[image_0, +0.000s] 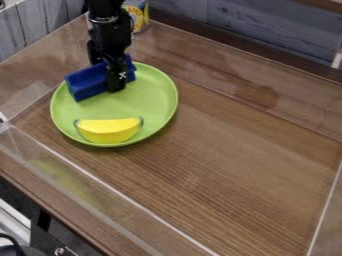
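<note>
A black gripper (110, 62) reaches down from the top over a blue block (86, 85) on the upper left of a green plate (139, 110). Its dark fingers are at the block's right part; whether they touch it is hard to tell. A yellow toy banana (108, 128) lies on the lower part of the plate.
The wooden table (234, 160) is clear to the right and below. A can (131, 14) stands at the back behind the gripper, near the top edge.
</note>
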